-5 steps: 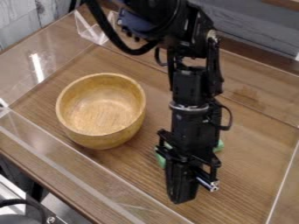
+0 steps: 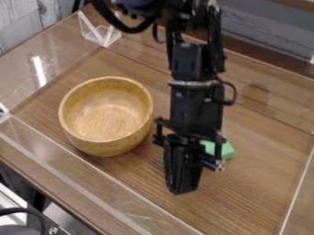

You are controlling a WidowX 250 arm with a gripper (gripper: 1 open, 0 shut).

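Observation:
My gripper (image 2: 185,184) is a black arm end hanging low over the wooden table, right of a tan bowl (image 2: 106,116). Its fingertips look close together, with nothing seen between them. A small green object (image 2: 216,149) lies just behind the gripper to the right, partly hidden by it.
The wooden tabletop (image 2: 263,184) is clear to the right and in front. The far left and back of the table are mostly bare.
The gripper has moved slightly up in the view, away from the front edge. More of the green object shows to its right.

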